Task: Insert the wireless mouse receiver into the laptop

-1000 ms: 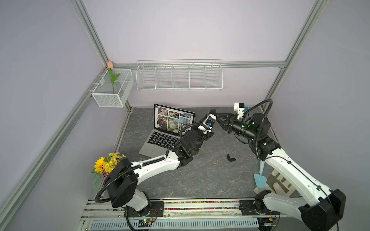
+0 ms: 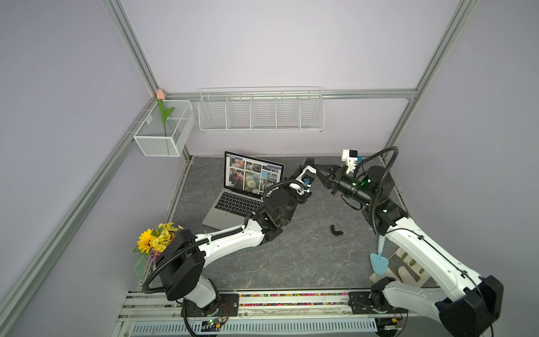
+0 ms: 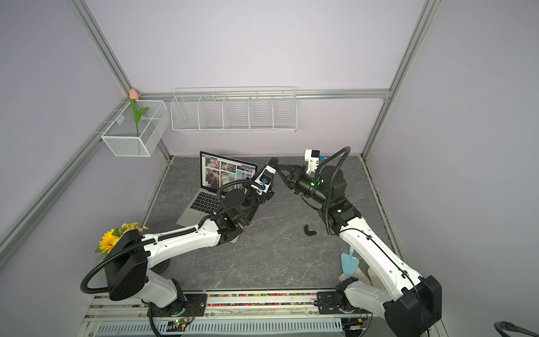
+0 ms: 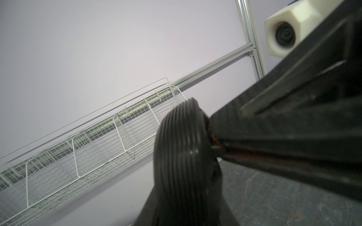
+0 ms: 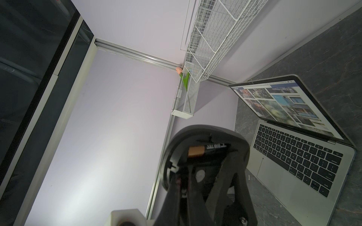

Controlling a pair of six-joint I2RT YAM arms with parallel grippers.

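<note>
The open silver laptop (image 2: pixel 230 212) stands at the back left, screen lit. Above its right side my left gripper (image 2: pixel 308 168) is shut on a black mouse (image 5: pixel 205 135), whose open underside shows a battery in the right wrist view. My right gripper (image 2: pixel 318 168) meets the mouse from the right, its fingertips shut against the open compartment. Whether the receiver is there or between those tips I cannot tell. In the left wrist view the ridged side of the mouse (image 4: pixel 181 158) fills the lower middle.
A small black curved piece (image 2: pixel 335 230) lies on the table, with a blue scoop (image 2: pixel 379 263) at the front right. Flowers (image 2: pixel 151 241) stand at the left. Wire baskets (image 2: pixel 261 129) hang on the back wall. The front middle of the table is clear.
Both arms are almost still; the right gripper's housing has shifted very slightly at the mouse.
</note>
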